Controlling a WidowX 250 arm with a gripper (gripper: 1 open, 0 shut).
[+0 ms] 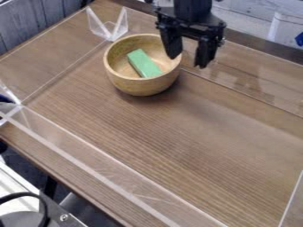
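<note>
A round wooden bowl [164, 84] sits in the upper middle of the table, with a green block [144, 62] inside it toward the left. My black gripper [186, 51] hangs over the bowl's back right rim, its fingers apart and nothing seen between them.
A clear angular plastic piece [109, 27] lies behind the bowl to the left. The wooden table [190, 160] is bare in front and to the right. Cables [27, 202] show at the lower left edge.
</note>
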